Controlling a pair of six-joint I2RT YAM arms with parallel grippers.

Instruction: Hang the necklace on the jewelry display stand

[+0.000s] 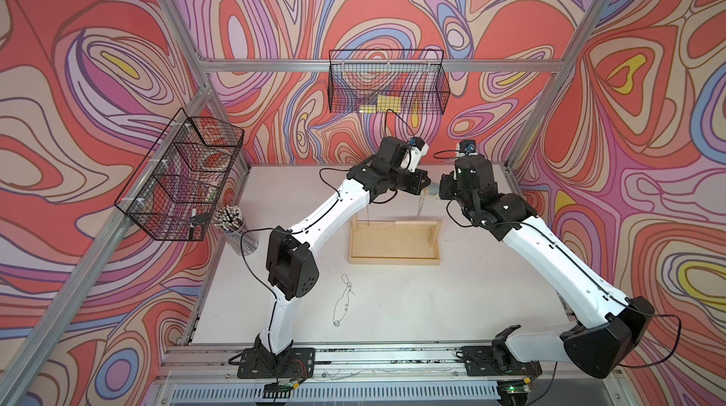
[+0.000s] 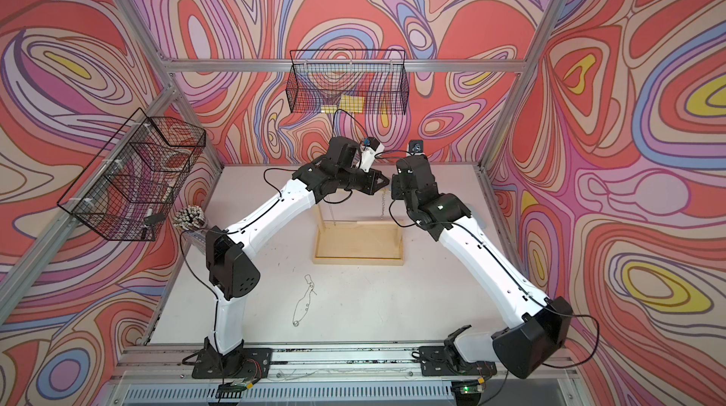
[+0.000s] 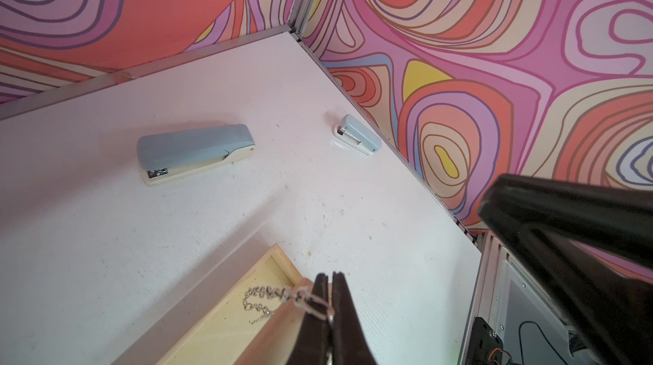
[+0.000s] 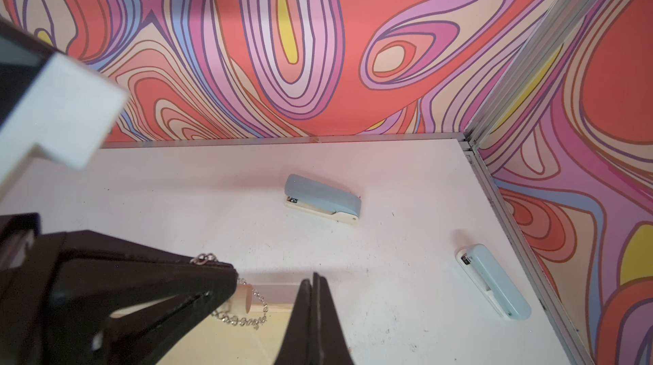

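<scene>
The jewelry display stand point(image 1: 393, 262), a light wooden tray with uprights, sits mid-table, largely below the grippers' height in the top views. A silver necklace point(image 3: 268, 293) hangs from my left gripper, which is shut with the chain at its tips, above the stand. My right gripper is shut close to the left one, with nothing clearly between its fingers; in the right wrist view the chain drapes by the left gripper's dark finger. A second necklace point(image 1: 340, 304) lies on the table front.
Two blue staplers point(image 3: 194, 150) point(image 4: 493, 283) lie at the back right. A cup of sticks point(image 1: 234, 228) stands at the left. Wire baskets point(image 1: 388, 88) hang on the back and left frames. The table's front is mostly clear.
</scene>
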